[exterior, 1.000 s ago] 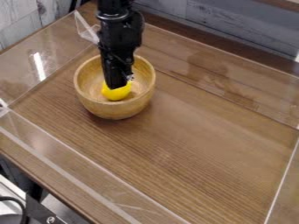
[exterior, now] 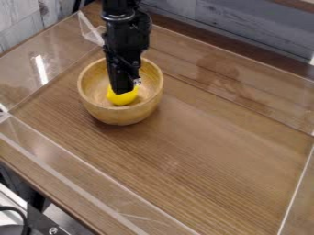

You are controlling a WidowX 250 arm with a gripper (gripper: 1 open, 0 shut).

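A wooden bowl [exterior: 140,113] sits on the table at the upper left, with a yellow object [exterior: 121,96] inside it. The black gripper [exterior: 127,81] reaches down from above into the bowl, just over the yellow object and close to it. Its fingertips are small and dark, and whether they are apart or together is hard to make out.
The wooden table [exterior: 208,165] is bare to the right and front of the bowl. A clear strip runs along the left, and a white wall stands along the back. A black cable lies at the lower left corner.
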